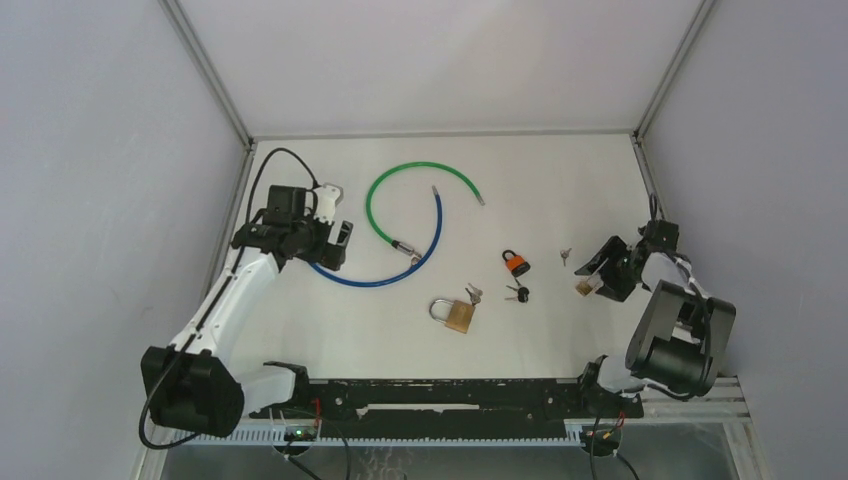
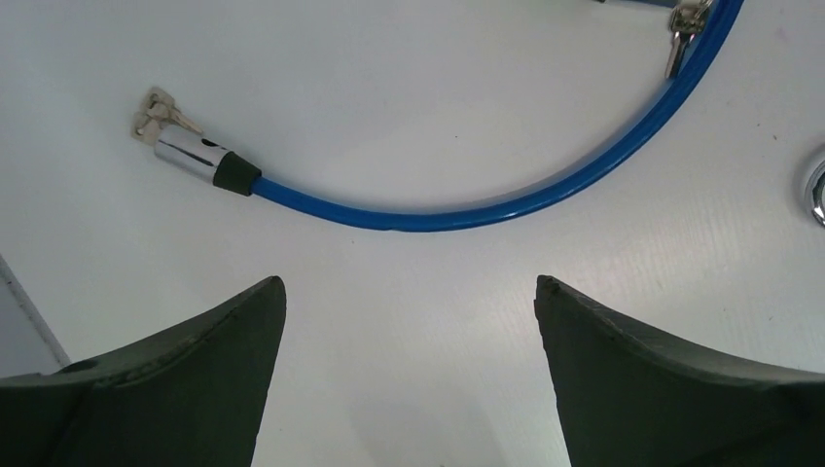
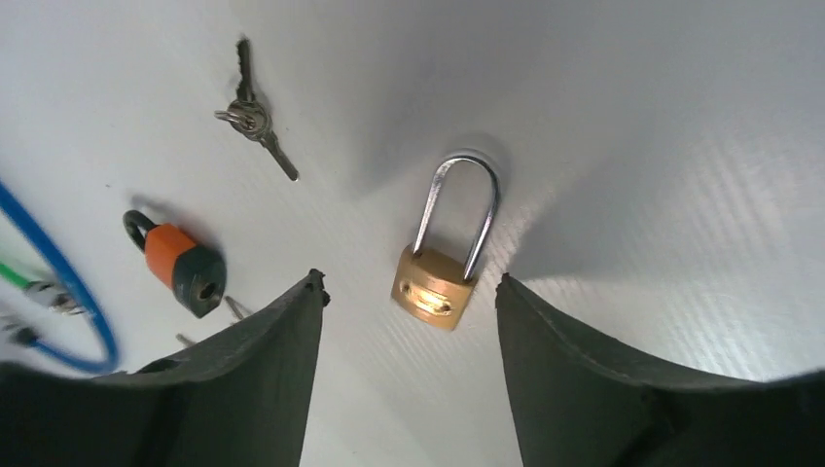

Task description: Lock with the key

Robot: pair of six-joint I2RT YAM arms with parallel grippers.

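A small brass padlock with a tall shackle lies on the table in the right wrist view. Both shackle legs appear to meet its body; whether it is latched I cannot tell. My right gripper is over it at the table's right side, part open, its fingers to either side with a gap to the lock. A pair of keys on a ring lies off to the lock's left. Over the left side, my left gripper stands open and empty above the blue cable lock.
An orange and black padlock lies right of centre, dark keys beside it. A larger brass padlock with keys is at front centre. The green cable lock curves behind the blue one. The far right table is clear.
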